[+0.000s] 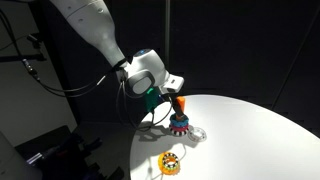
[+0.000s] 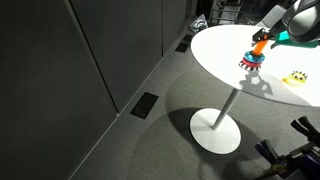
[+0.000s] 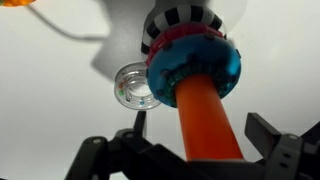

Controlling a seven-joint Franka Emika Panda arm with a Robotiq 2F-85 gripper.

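Note:
A toy with a red and black-and-white base, a blue bumpy ring and an upright orange post stands on the white round table. My gripper is open at the height of the post. In the wrist view the orange post rises between the spread fingers of the gripper, with gaps showing on both sides. Below it the blue ring sits on the checkered base. From the other side, exterior view 2 shows the orange post close to the arm at the table's edge.
Beside the toy lies a clear ring with small coloured beads. A yellow-orange ring lies nearer the front of the table. The right part of the white table is bare.

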